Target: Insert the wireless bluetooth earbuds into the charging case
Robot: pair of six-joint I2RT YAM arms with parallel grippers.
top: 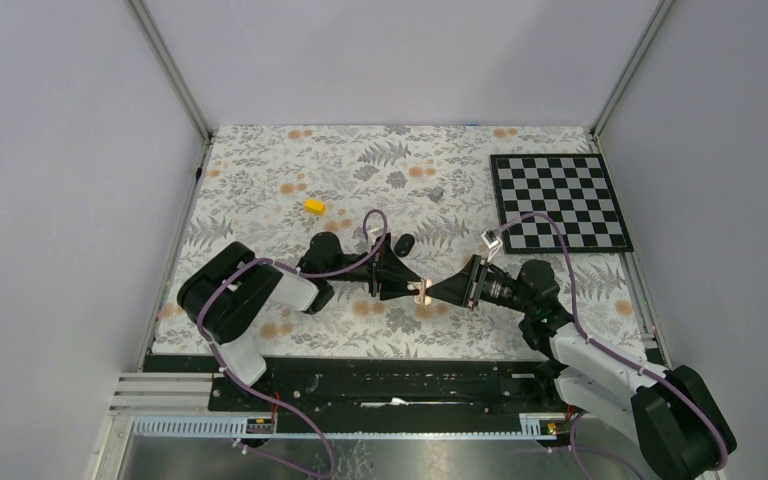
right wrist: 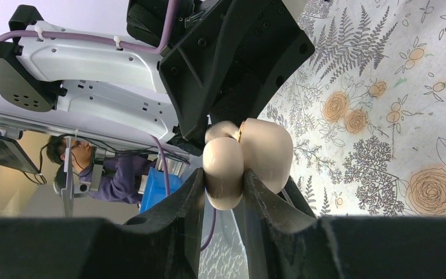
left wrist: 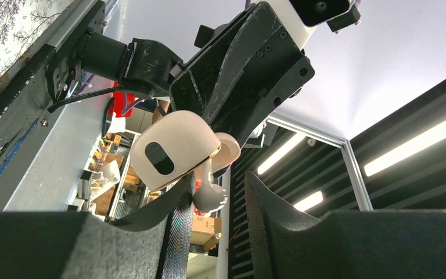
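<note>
A pale pink charging case [left wrist: 177,145] stands lid-open between the two arms, above the table. My right gripper is shut on one rounded part of this case [right wrist: 223,165]; its other half [right wrist: 270,152] shows just behind. One earbud [left wrist: 209,196] pokes out of the case opening, stem toward the case and round head toward my left gripper. The left fingers stand part open around that head, which lies close by one finger [left wrist: 177,224]; whether they touch I cannot tell. How deep the stem sits is hidden. A second earbud is not clearly visible.
On the patterned table lie a yellow block [top: 314,206], a dark oval object [top: 404,244] and a small grey piece [top: 436,193]. A checkerboard [top: 562,203] covers the right rear. Both grippers nearly meet; the table's left rear is mostly clear.
</note>
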